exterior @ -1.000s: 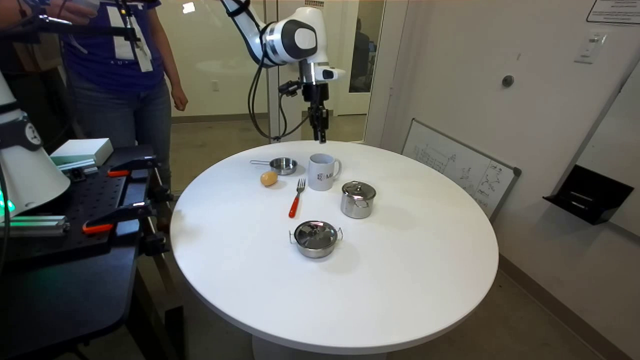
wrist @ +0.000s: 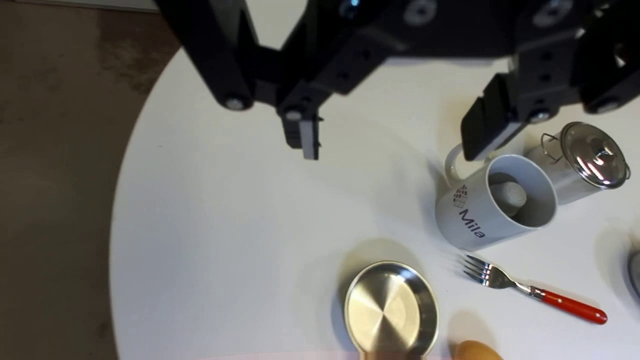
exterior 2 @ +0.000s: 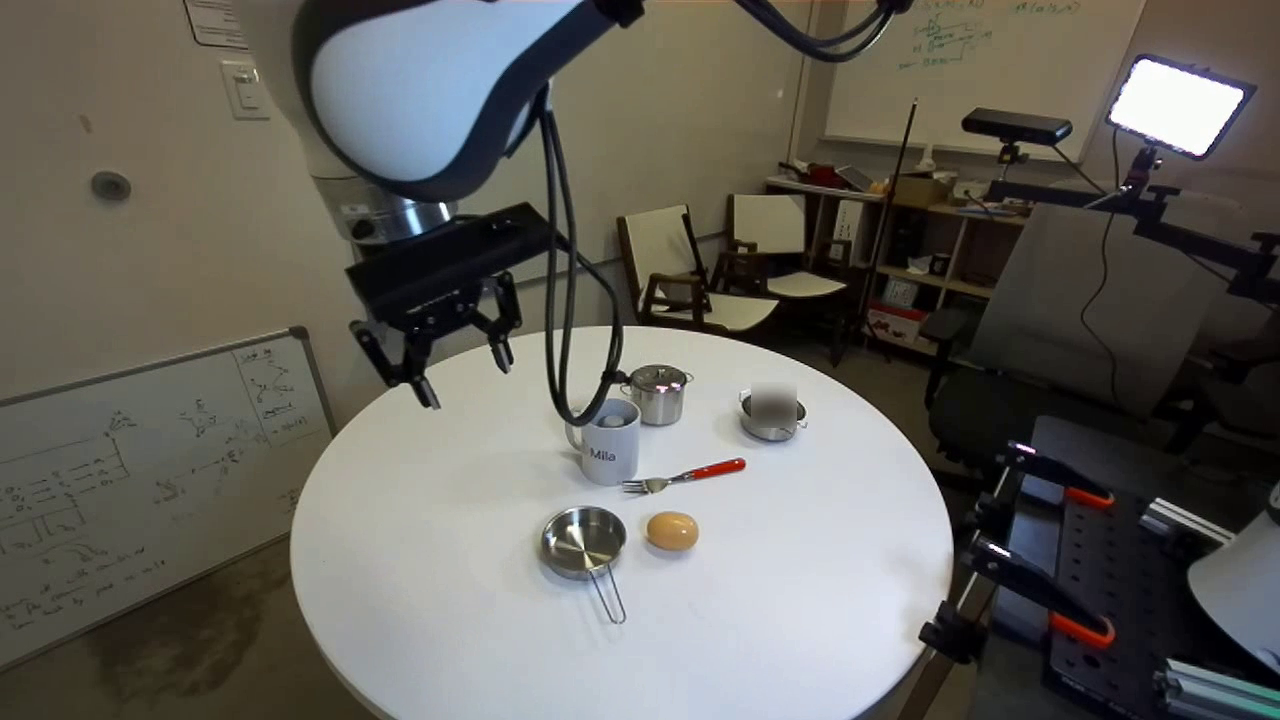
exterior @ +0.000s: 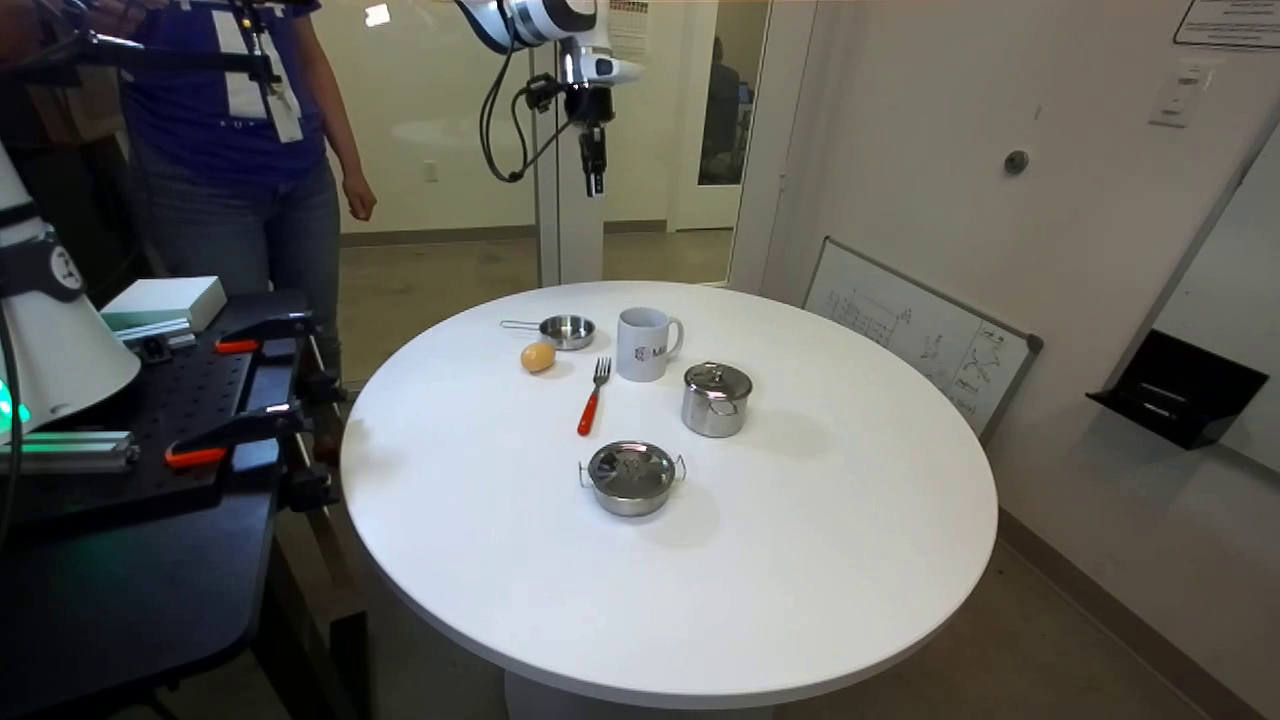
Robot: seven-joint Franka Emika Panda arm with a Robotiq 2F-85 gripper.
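High above the far side of the white table, my gripper hangs empty. Its two fingers stand apart in the wrist view, with only bare tabletop between them. The white mug marked "Mila" stands upright below, and a pale rounded object sits inside it. A fork with a red handle lies beside the mug. Close by are a small steel pan with a wire handle and a brown egg. Nothing on the table touches the gripper.
A lidded steel pot stands beside the mug, and a low lidded pan sits nearer the table's middle. The right and front of the round table are clear. A dark bench with clamps adjoins on the left.
The arm has risen and shifted left in exterior view 1, away from the table's far edge. The mug, fork, egg, pans and pot have stayed where they were.
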